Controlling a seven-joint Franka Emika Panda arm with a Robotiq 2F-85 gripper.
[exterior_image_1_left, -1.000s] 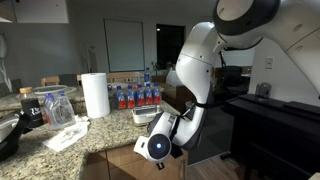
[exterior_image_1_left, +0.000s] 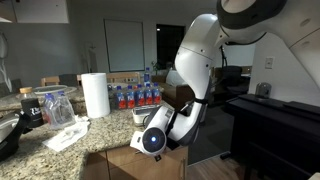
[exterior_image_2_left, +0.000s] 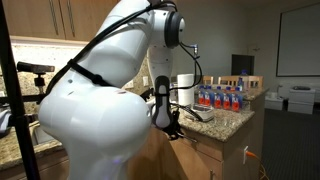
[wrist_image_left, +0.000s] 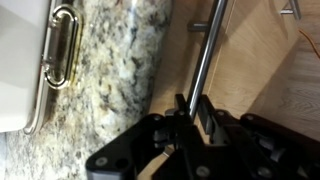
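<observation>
In the wrist view a metal bar handle (wrist_image_left: 208, 55) runs along a light wood front (wrist_image_left: 178, 65), just below the granite counter's edge. My gripper is shut on this bar, with one dark finger on each side of it. Exterior view 1 has the white wrist (exterior_image_1_left: 152, 140) low against the wooden cabinet (exterior_image_1_left: 120, 163), and the fingers are hard to make out there. From the other side, the gripper (exterior_image_2_left: 174, 134) reaches the cabinet front under the counter. Whether that front stands slightly out, I cannot tell.
The granite counter (exterior_image_1_left: 60, 160) carries a paper towel roll (exterior_image_1_left: 96, 95), several blue-and-red bottles (exterior_image_1_left: 138, 97), a metal tray (exterior_image_1_left: 143, 114) and a dark pan (exterior_image_1_left: 12, 135). A second handle (wrist_image_left: 291, 9) shows farther along the cabinet. Open floor lies to the right.
Over the last second the white wrist has shifted slightly up and left in exterior view 1, toward the counter. The objects on the counter have stayed put.
</observation>
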